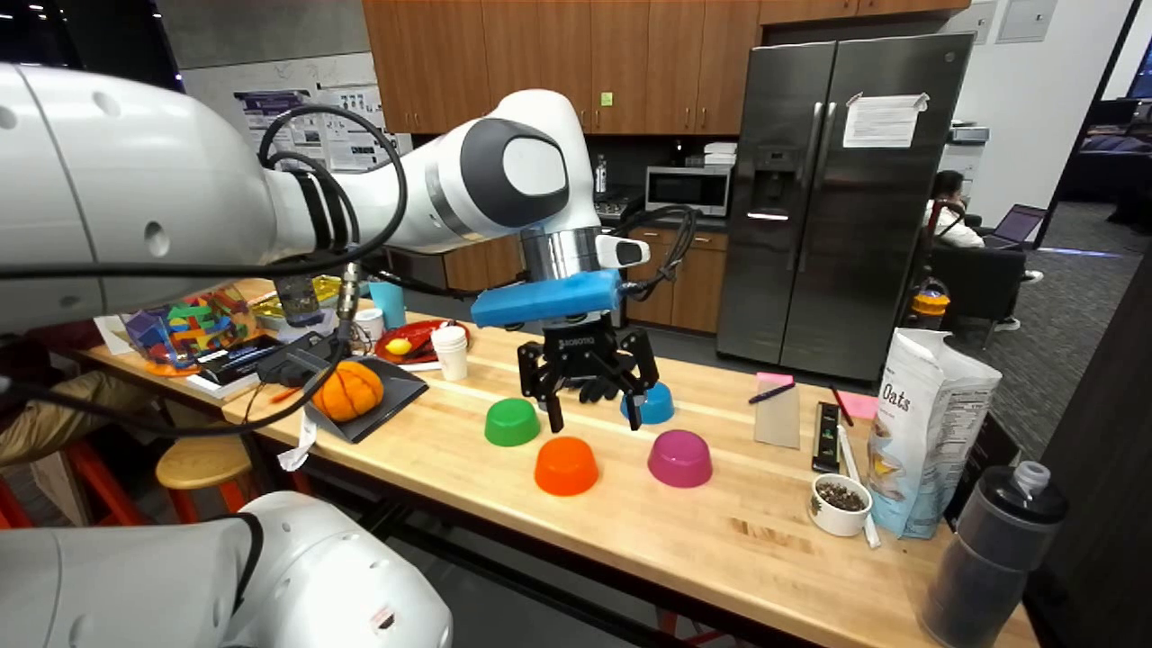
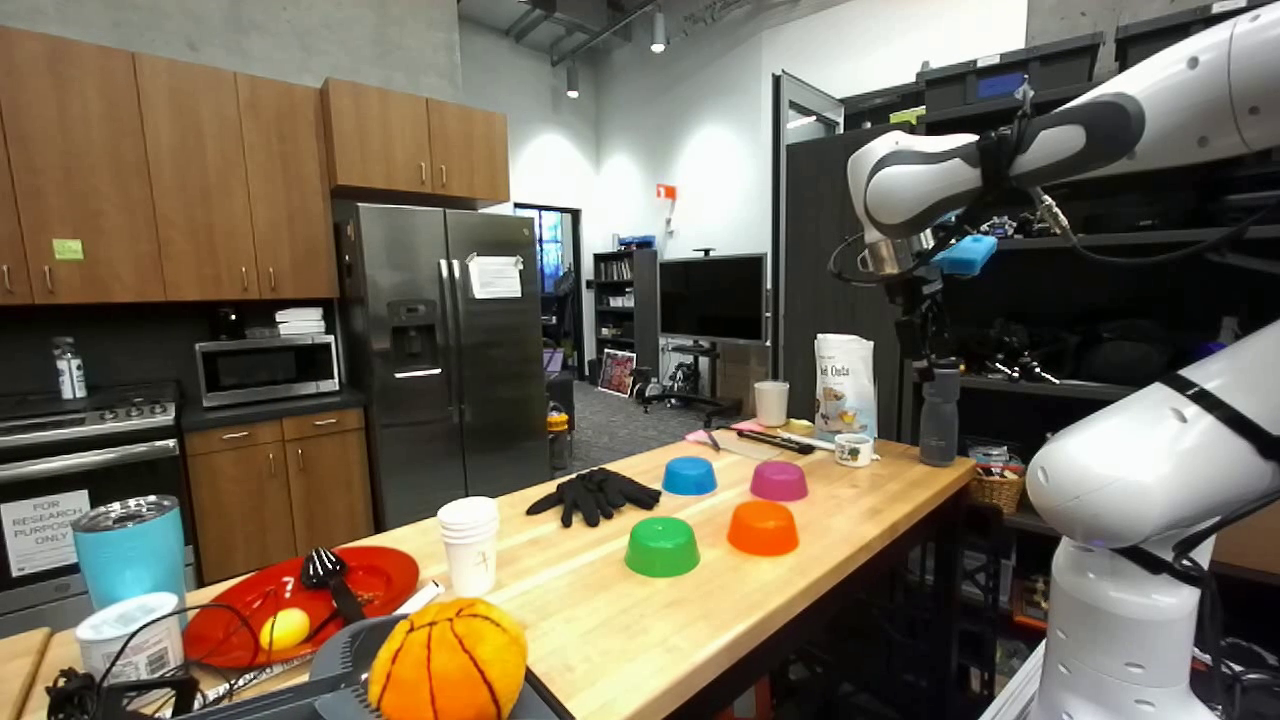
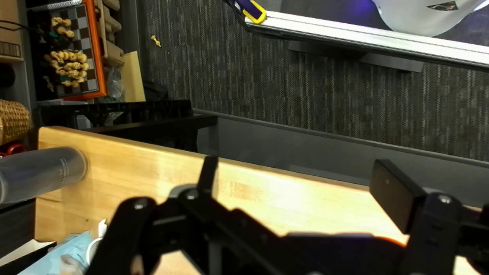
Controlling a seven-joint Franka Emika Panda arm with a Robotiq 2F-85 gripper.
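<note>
My gripper hangs above the table with its fingers wide apart and nothing between them. On the wooden tabletop sit four upturned bowls: a green bowl, an orange bowl, a purple bowl and a blue bowl, the blue one partly behind a finger. In exterior view 2 the green bowl and orange bowl stand nearer that camera than the blue bowl and purple bowl. The wrist view shows both fingers spread over the table edge, the bowls mostly hidden.
Black gloves lie behind the bowls. White cups, a red plate and a plush basketball occupy one end. An oats bag, a small white bowl and a bottle stand at the other. Bare wood surrounds the bowls.
</note>
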